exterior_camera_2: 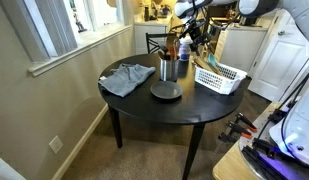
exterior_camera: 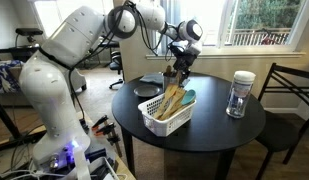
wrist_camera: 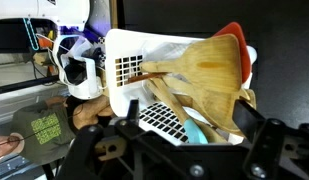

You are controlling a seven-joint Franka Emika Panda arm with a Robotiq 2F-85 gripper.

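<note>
A white basket [exterior_camera: 166,127] stands on the dark round table and holds wooden utensils and a teal spoon [exterior_camera: 188,97]. In the wrist view, a broad wooden spatula [wrist_camera: 209,65] lies across the basket [wrist_camera: 116,45], with thinner wooden handles beside it. The teal spoon [wrist_camera: 195,133] shows near the bottom, and something red [wrist_camera: 240,42] is at the basket's right end. My gripper is open above the utensils, with nothing visibly held. Exterior view 1 shows the gripper [exterior_camera: 182,74] over the basket's far side.
A white canister [exterior_camera: 240,96] stands at the table's right. Exterior view 2 shows a dark plate [exterior_camera_2: 166,90], a grey cloth [exterior_camera_2: 127,78] and a utensil holder [exterior_camera_2: 169,69] on the table [exterior_camera_2: 139,104]. A dark chair [exterior_camera: 287,112] is close by.
</note>
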